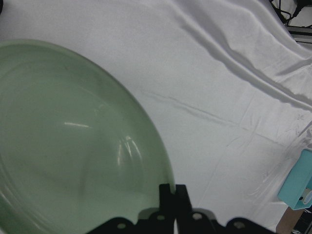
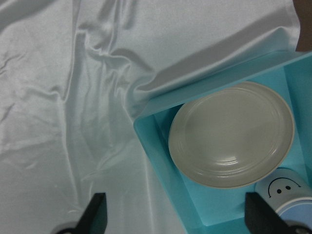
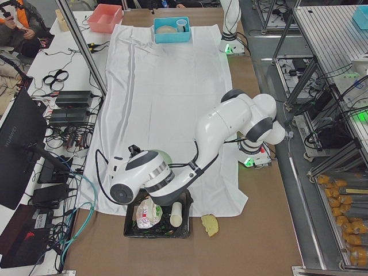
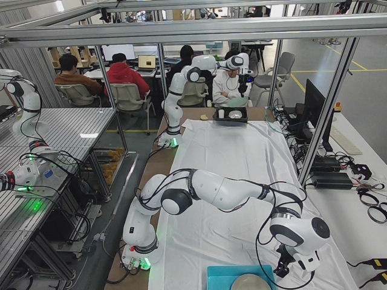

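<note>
A pale green plate [image 1: 73, 131] is held by its rim in my left gripper, which is shut on it. In the camera left view the plate [image 3: 162, 155] is mostly hidden behind that arm, above the white cloth [image 3: 167, 86] and just beyond the black tray [image 3: 129, 229]. My right gripper stands open, with nothing between its fingers, over the cloth and the edge of the blue bin [image 2: 185, 209]. In that bin lie a beige plate [image 2: 229, 131] and a white cup with a smiley face [image 2: 280, 187].
The black tray holds a wrapped item [image 3: 148, 214] and a white cylinder [image 3: 176, 214]. A yellow sponge [image 3: 210, 225] lies to its right. The middle of the cloth is clear. A pink bin [image 3: 105, 18] stands at the back left.
</note>
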